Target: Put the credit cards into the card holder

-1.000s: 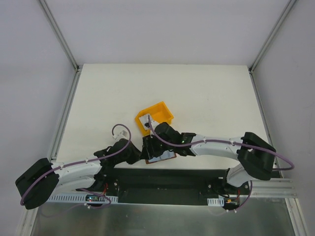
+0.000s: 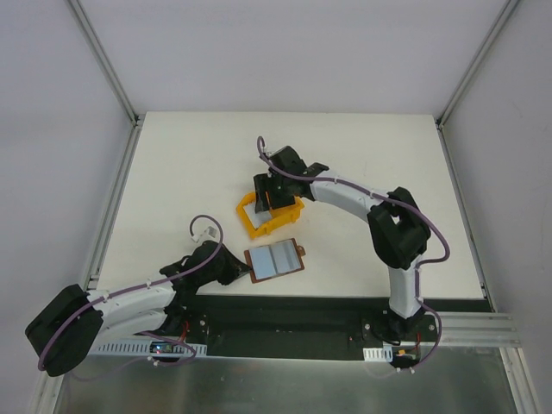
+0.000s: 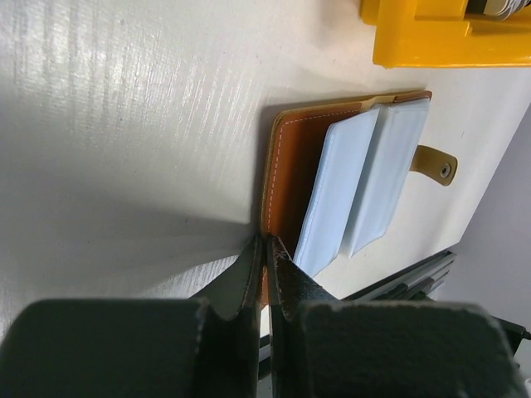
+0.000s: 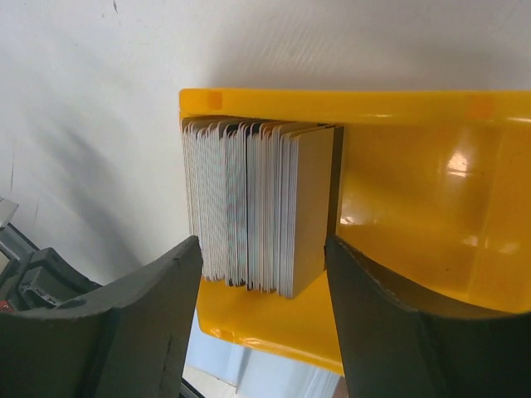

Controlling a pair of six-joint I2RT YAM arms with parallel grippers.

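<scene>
The brown leather card holder [image 2: 275, 260] lies open on the table, its pale clear sleeves [image 3: 340, 178] showing. My left gripper is shut on the thin brown edge of its cover. A tightly packed stack of cards [image 4: 249, 203] stands on edge in one end of the yellow tray [image 4: 415, 108]. Over that stack, my right gripper is open, one finger on either side of the cards in the right wrist view. From above, the right arm hides part of the tray and some of the cards [image 2: 254, 215].
The tray's rim [image 2: 278, 226] sits just behind the card holder. A strap with a snap [image 3: 436, 164] sticks out from the holder's far side. Free white table [image 2: 190, 164] stretches to the left and back.
My right gripper has gone from the card holder to above the cards in the tray. My left gripper and the holder have shifted slightly left.
</scene>
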